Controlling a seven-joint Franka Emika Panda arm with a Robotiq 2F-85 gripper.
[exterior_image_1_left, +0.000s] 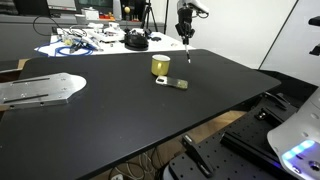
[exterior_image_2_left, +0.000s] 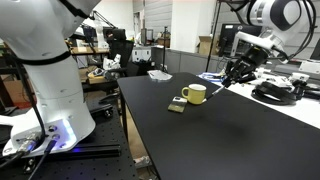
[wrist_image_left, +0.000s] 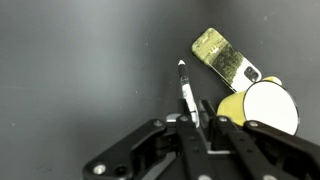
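My gripper (exterior_image_1_left: 187, 38) is shut on a slim pen or marker (wrist_image_left: 187, 88), white with a dark tip, which points away from the fingers. In exterior view 2 the pen (exterior_image_2_left: 214, 93) slants down from the gripper (exterior_image_2_left: 228, 82) beside a yellow mug (exterior_image_2_left: 196, 94). From the wrist, the mug (wrist_image_left: 233, 108) shows to the right of the gripper, its pale opening towards me. Exterior view 1 has the mug (exterior_image_1_left: 160, 65) on the black table, to the left of the pen. Whether the pen tip touches the table, I cannot tell.
Close to the mug lies a small greenish-yellow object (wrist_image_left: 217, 47) with a pale end. A grey metal plate (exterior_image_1_left: 40, 90) is on the left of the table in exterior view 1. Much of the black tabletop (exterior_image_2_left: 215, 135) is bare.
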